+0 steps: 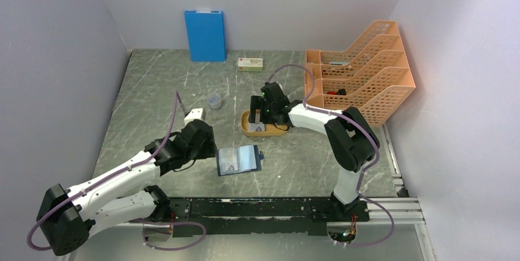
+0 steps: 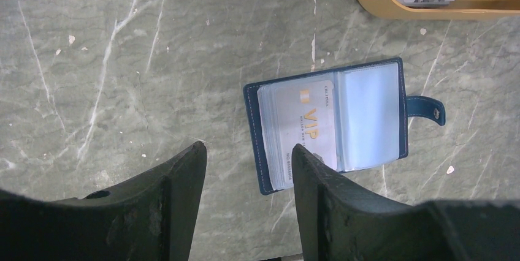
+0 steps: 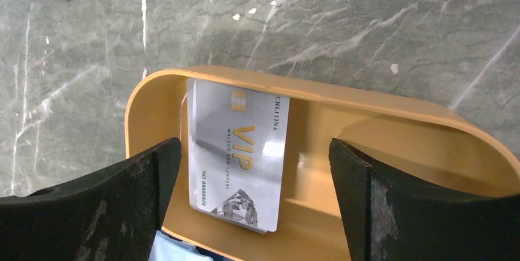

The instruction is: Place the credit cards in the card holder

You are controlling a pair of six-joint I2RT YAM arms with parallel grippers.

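A stack of silver VIP cards (image 3: 239, 151) lies flat at the left end of the orange tray (image 3: 380, 98). Above that end hangs my right gripper, open, one finger on each side of the stack with nothing held. The dark blue card holder (image 2: 405, 111) is spread open on the table, its strap to the right. One VIP card (image 2: 306, 120) shows under the clear sleeve of its left side; the right side's sleeve (image 2: 371, 114) looks pale and empty. Over the table by the holder's left edge, my left gripper is open and empty.
A tub of paper clips (image 1: 214, 100) stands behind the tray, with a small box (image 1: 250, 64) farther back. At the back right is an orange file rack (image 1: 362, 77); a blue folder (image 1: 206, 35) leans on the back wall.
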